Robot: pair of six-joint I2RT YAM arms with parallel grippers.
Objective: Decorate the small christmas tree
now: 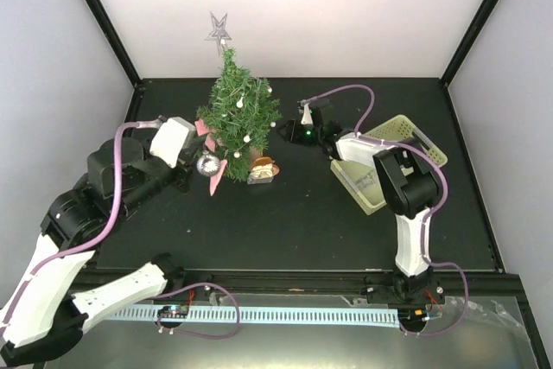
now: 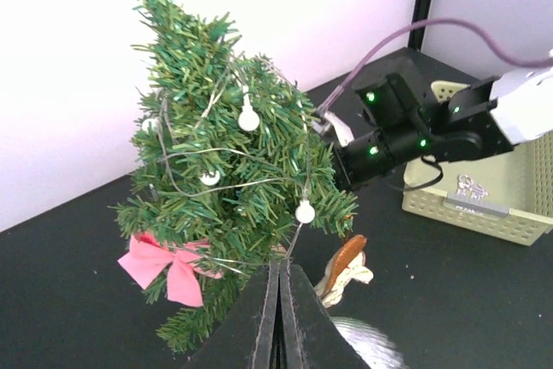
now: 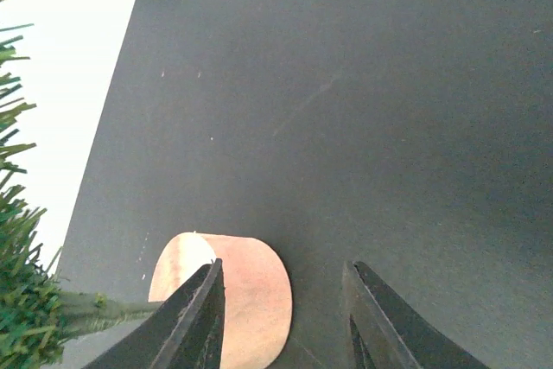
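Observation:
The small Christmas tree (image 1: 235,114), wrapped in a string of white bulbs, stands at the back left with a silver star (image 1: 218,32) on top. A pink bow (image 2: 164,267) shows on its lower left side. At the tree's left side is my left gripper (image 1: 197,153), shut. A shiny silver ball (image 1: 207,163) is close to its tips, blurred in the left wrist view; I cannot tell whether it hangs from them. My right gripper is open at the tree's right, its gap empty. The tree's round pinkish base (image 3: 255,287) shows behind one finger.
A pale yellow basket (image 1: 367,205) stands at the right under my right arm, with small silvery things inside. A brown-and-white ornament (image 1: 263,168) lies at the tree's foot. The front middle of the black table (image 1: 285,231) is clear.

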